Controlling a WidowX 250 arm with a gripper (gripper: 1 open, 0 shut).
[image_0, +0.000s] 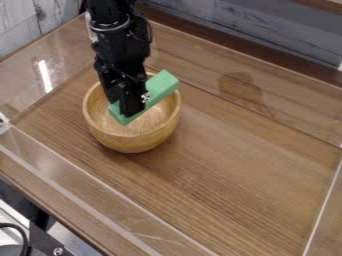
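Observation:
My black gripper (126, 92) hangs from the top of the camera view over a wooden bowl (134, 135), shut on a flat green block (154, 94). The block is held at a tilt over the bowl's interior, hiding part of it. Whether it touches the bowl is hard to tell.
The bowl stands on a wooden tabletop (227, 180) that is clear to the right and at the front. A dark wall or edge runs along the back right. A black cable (16, 235) lies at the bottom left corner.

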